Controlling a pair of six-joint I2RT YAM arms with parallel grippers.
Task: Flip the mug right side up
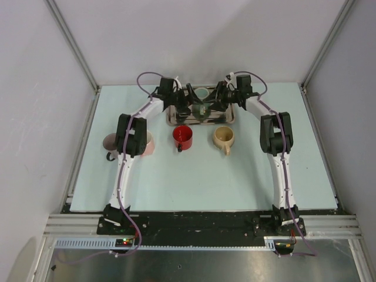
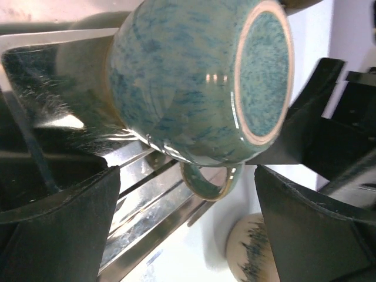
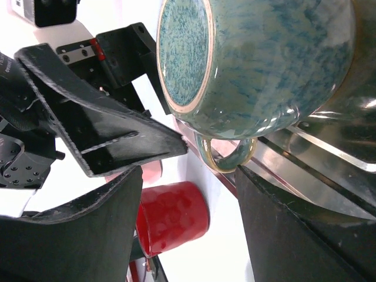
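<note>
The blue-green mug (image 1: 202, 101) is upside down in the metal tray. Its pale-ringed base (image 2: 264, 73) faces up, and its handle (image 3: 229, 157) points toward the table's front. Left of the mug is my left gripper (image 1: 191, 100), its fingers apart and holding nothing. To the right, close to the mug, my right gripper (image 1: 217, 98) has its fingers apart too. In each wrist view the mug handle shows beyond the gap between that gripper's fingers. Whether the right fingers touch the mug, I cannot tell. The mug's mouth is hidden.
In front of the tray (image 1: 229, 121) stand a red mug (image 1: 183, 137) and a beige mug (image 1: 223, 138). A brownish mug (image 1: 110, 143) is at the left, and a pinkish mug (image 1: 149, 144) is partly covered by the left arm. The front and right of the table are otherwise clear.
</note>
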